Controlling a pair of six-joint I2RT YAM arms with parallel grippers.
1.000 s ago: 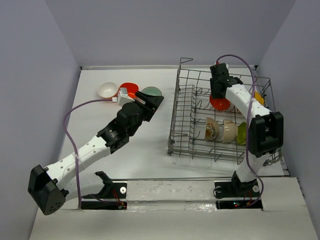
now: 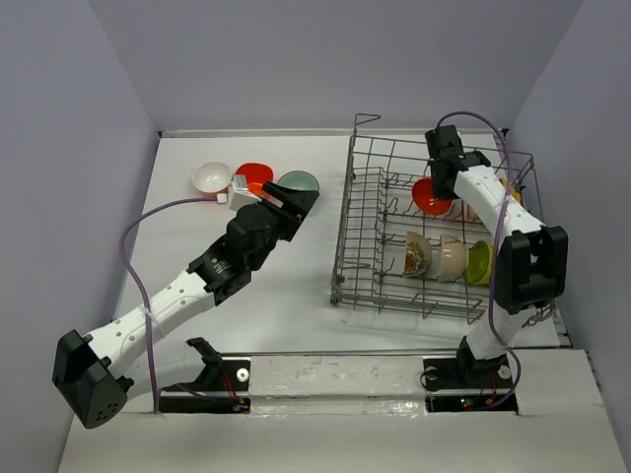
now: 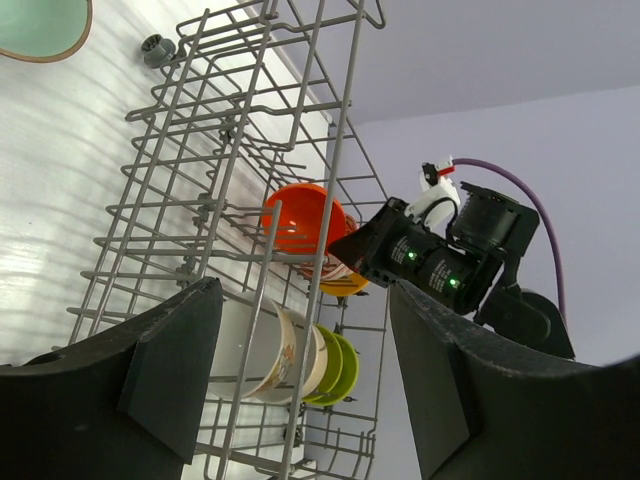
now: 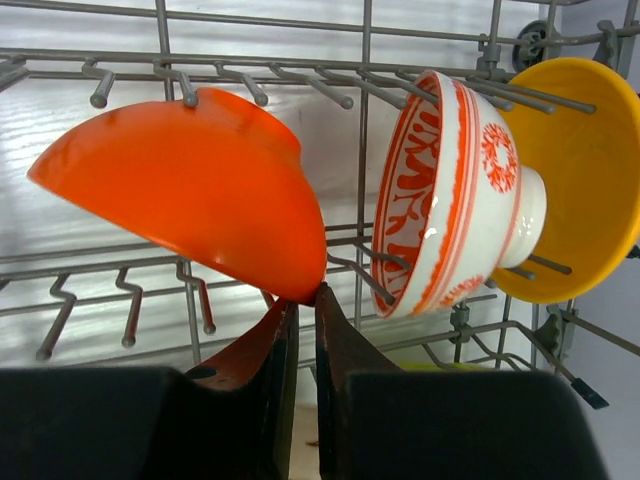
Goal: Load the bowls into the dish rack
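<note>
An orange bowl (image 4: 190,180) stands tilted on its side among the rack's tines; in the top view it is in the rack's (image 2: 341,246) back half. The fingertips of my right gripper are close together at this bowl's lower rim; whether they pinch it is unclear. My left gripper stands wide open, empty, over the table left of the rack. On the table at the back left are a white bowl (image 2: 211,177), a red-orange bowl (image 2: 254,173) and a green bowl (image 2: 299,181).
Right of the orange bowl, a red-patterned white bowl (image 4: 470,190) and a yellow bowl (image 4: 570,170) stand in the rack. A floral bowl (image 2: 418,256), a cream bowl (image 2: 453,259) and a lime green bowl (image 2: 480,263) fill part of the front row. The table's left front is clear.
My right gripper has shifted to the right, uncovering more of the orange bowl, which sits slightly farther back in the rack. The left arm has barely moved.
</note>
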